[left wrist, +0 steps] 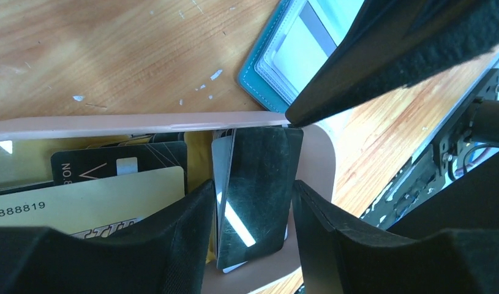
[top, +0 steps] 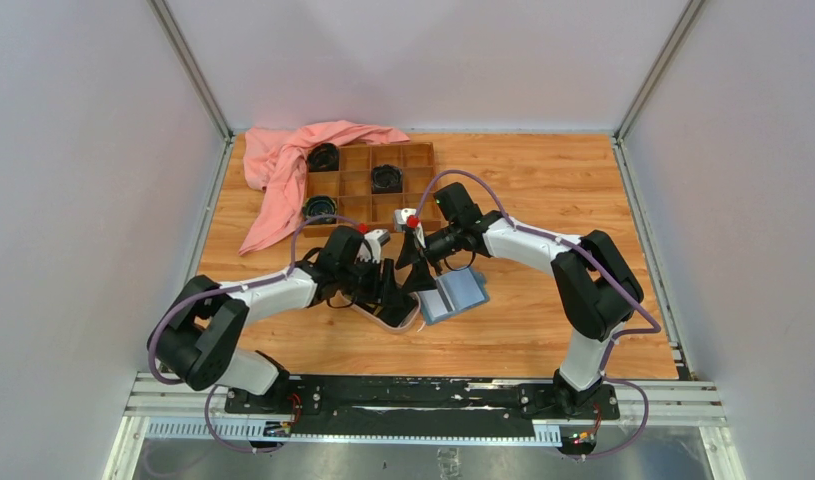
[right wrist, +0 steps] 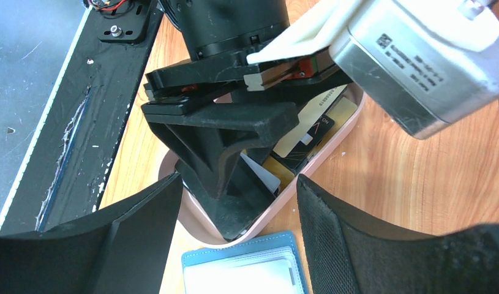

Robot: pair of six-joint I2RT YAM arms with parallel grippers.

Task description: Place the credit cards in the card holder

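Observation:
Several cards lie in a pale pink tray (left wrist: pixel 63 125): a cream card (left wrist: pixel 106 199), a black card (left wrist: pixel 121 162) and, at the tray's right end, a dark card (left wrist: pixel 265 184) with pale edges showing beside it. Over that end, my left gripper stands part open, its fingers on either side of the dark card. Whether they touch it is unclear. The blue card holder (top: pixel 458 293) lies open just right of the tray, its clear pocket visible. My right gripper is open and empty above the tray's end and the holder's near edge.
Both grippers hang close together over the tray, leaving little room between them. A brown compartment box (top: pixel 403 155) with black coils stands behind, beside a pink cloth (top: pixel 283 180). The wooden table (top: pixel 553 180) is clear on the right.

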